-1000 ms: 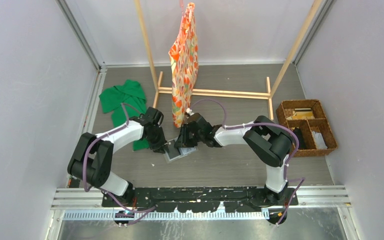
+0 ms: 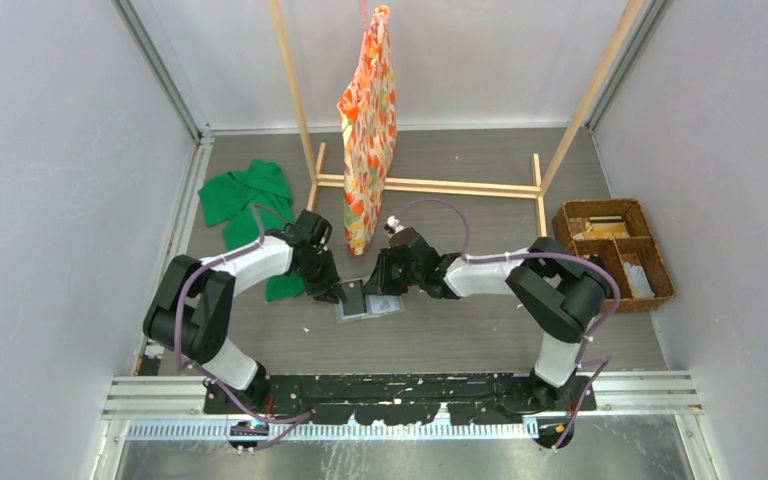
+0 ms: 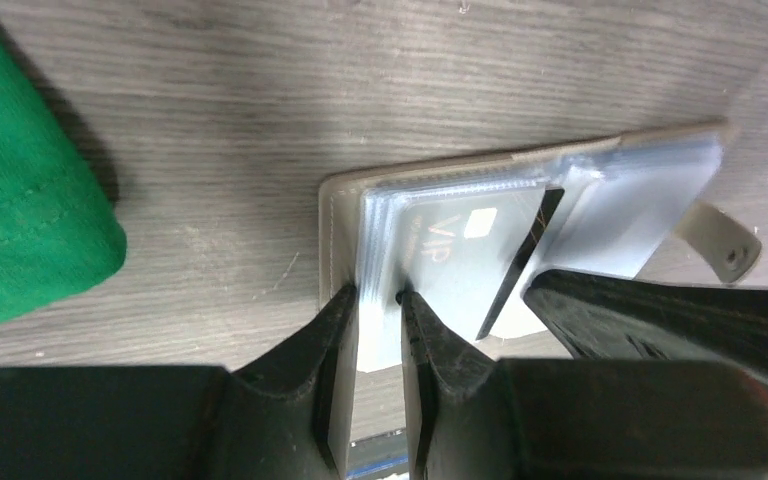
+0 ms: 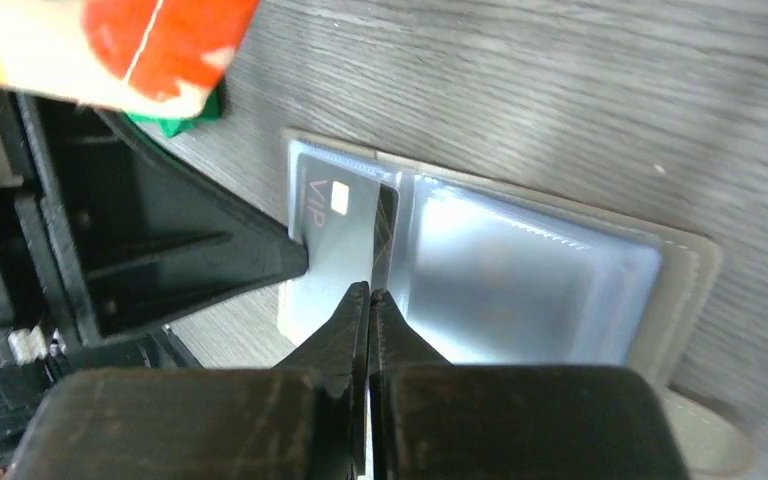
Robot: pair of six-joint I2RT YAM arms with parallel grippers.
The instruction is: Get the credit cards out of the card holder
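The card holder lies spread on the table, with clear sleeves and a beige cover. In its left sleeve sits the grey VIP credit card, a dark strip along its right side. At the holder's left end, my left gripper is shut on the edge of the sleeves. My right gripper is shut with nothing between its fingers. Its tips are over the holder near the middle fold, beside the VIP card, which lies outside them. The lower part of the card is hidden by the fingers in the right wrist view.
A green cloth lies left of the holder. Patterned orange fabric hangs from a wooden frame close behind the grippers. A wicker basket stands far right. Table space in front is free.
My right gripper has shifted slightly right and towards the front. The holder has turned a little and moved right with the left gripper. My right gripper closed its fingers just beside the VIP card and didn't catch it. The VIP card stays in its sleeve.
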